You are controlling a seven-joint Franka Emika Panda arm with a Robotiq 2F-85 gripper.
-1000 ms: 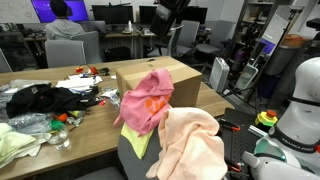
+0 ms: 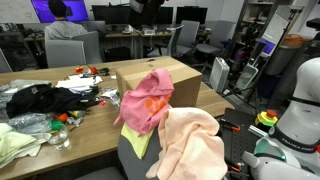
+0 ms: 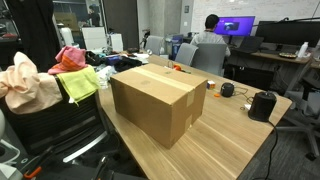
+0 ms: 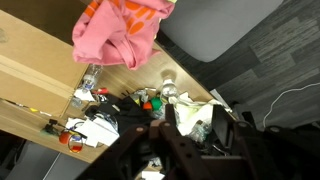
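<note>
My gripper shows at the lower middle of the wrist view, its dark fingers apart and nothing seen between them. In exterior view 1, part of the dark arm hangs at the top, high above the table. A pink cloth with orange patches hangs over a chair back beside the box, with a yellow-green cloth below it. A peach cloth lies draped nearer the camera. The closed cardboard box sits on the wooden table. The wrist view has the pink cloth at its top, away from the fingers.
Dark clothing and clear plastic bags crowd the table's left part. A small jar stands near its front edge. Bare tabletop lies right of the box. Chairs and monitors fill the background.
The dark arm at the top of exterior view 1 has moved up and slightly left since a second ago. The cloths and the box have stayed put.
</note>
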